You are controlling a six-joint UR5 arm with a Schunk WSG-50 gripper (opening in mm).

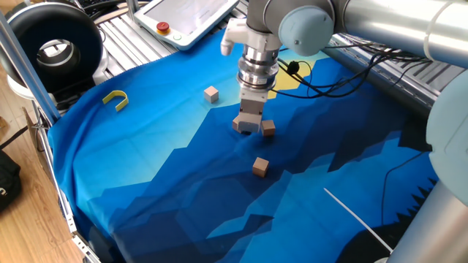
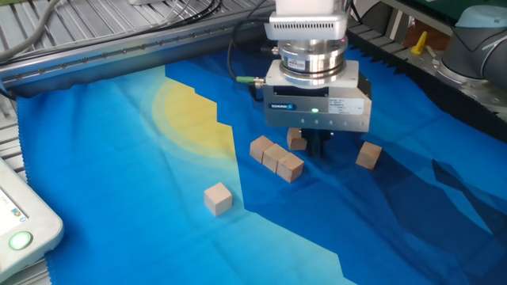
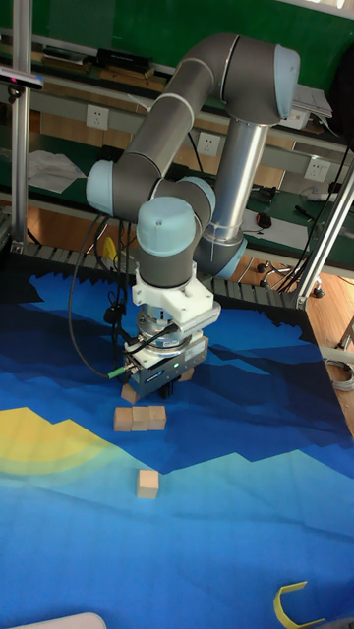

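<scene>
Three wooden cubes (image 2: pixel 276 158) form a touching row on the blue cloth. Just behind the row, a single cube (image 2: pixel 296 141) is partly hidden by my gripper (image 2: pixel 317 144), whose dark fingers point down close beside it. Whether they touch it I cannot tell. The fingers look close together, but their exact opening is unclear, and nothing shows held between them. Another cube (image 2: pixel 369 155) lies alone on the far side of the gripper, and a paler cube (image 2: pixel 219 199) sits apart on the light blue area. In exterior view 1 the gripper body covers most of the row (image 1: pixel 237 124).
A yellow curved piece (image 1: pixel 115 98) lies near the cloth's edge. The tablet-like panel with a red button (image 1: pixel 162 27) stands outside the cloth. A thin white rod (image 1: pixel 358 219) is at the lower right. Wide stretches of cloth are bare.
</scene>
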